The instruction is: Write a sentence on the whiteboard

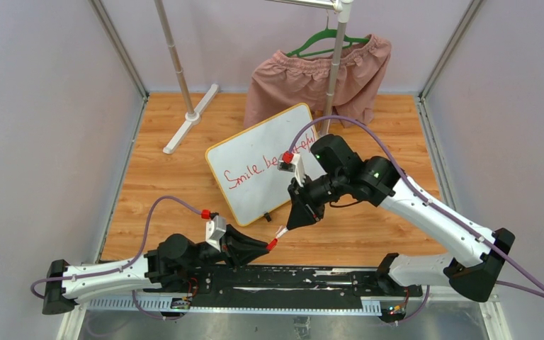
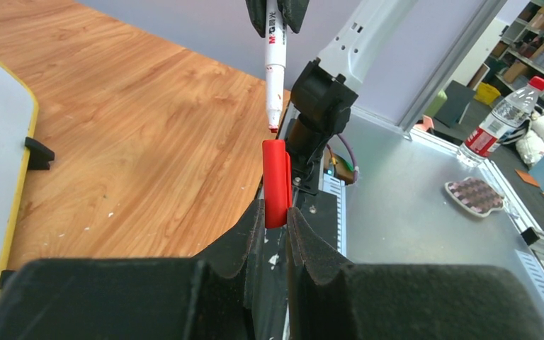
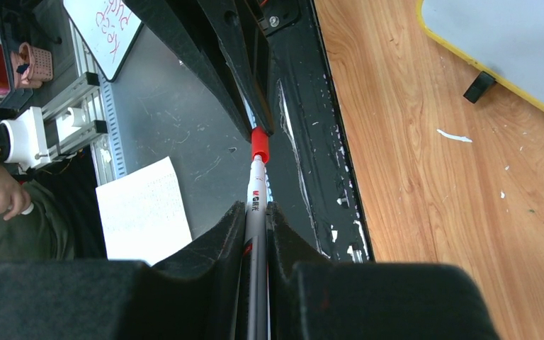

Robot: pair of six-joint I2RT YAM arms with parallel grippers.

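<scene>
The whiteboard point(image 1: 251, 197) carries red handwriting that starts "Smile be"; my right arm covers part of the middle of the line. My left gripper is shut on the red cap point(image 2: 275, 177), which sticks out past its fingertips. A white marker point(image 2: 275, 71) is held in my right gripper, shut on its barrel. In the left wrist view the marker's red tip points at the cap with a narrow gap showing between them. The right wrist view has tip and cap nearly in line, and there I cannot tell whether they touch.
A clothes rack point(image 1: 333, 78) with pink shorts point(image 1: 283, 85) on a green hanger stands behind the board. Wood floor left of the board is clear except for the rack's white foot. A white paper point(image 3: 145, 212) and a bottle point(image 2: 496, 124) lie outside the work area.
</scene>
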